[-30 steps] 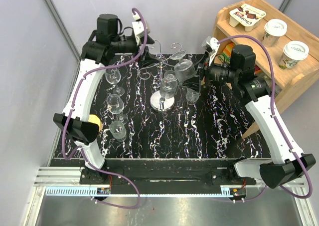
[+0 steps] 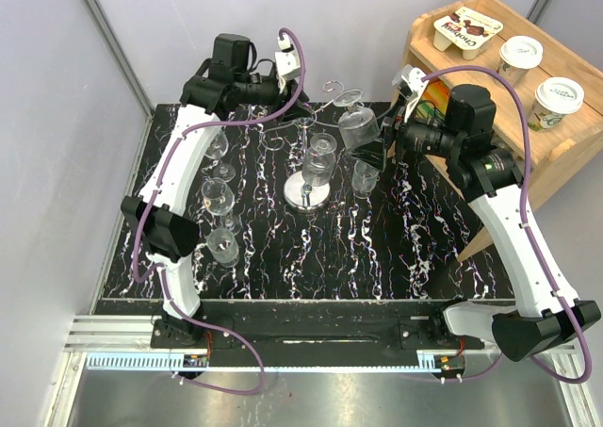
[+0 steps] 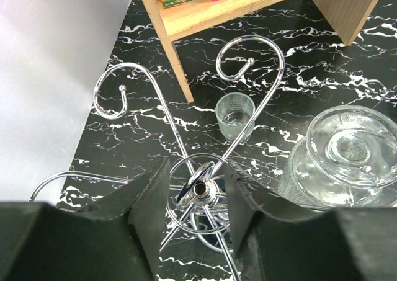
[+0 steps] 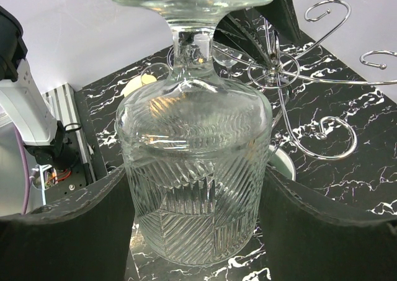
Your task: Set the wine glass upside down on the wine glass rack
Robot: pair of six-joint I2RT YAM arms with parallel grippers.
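In the top view the chrome rack (image 2: 306,193) stands mid-counter, with a glass (image 2: 318,163) hanging in it. My left gripper (image 2: 296,108) is over the rack's top; in the left wrist view its part-open fingers straddle the central ring (image 3: 197,178). My right gripper is shut on an upside-down wine glass (image 4: 192,126), held bowl-down with its foot up, beside the rack's right arms. The left wrist view shows that glass (image 3: 347,151) at the right.
Wine glasses (image 2: 219,199) stand at the left. A small tumbler (image 3: 234,116) stands on the counter by the rack. A wooden shelf (image 2: 518,116) with cups and food boxes occupies the right side.
My left gripper has moved right to the rack's top centre. My right gripper has shifted slightly right with the glass.
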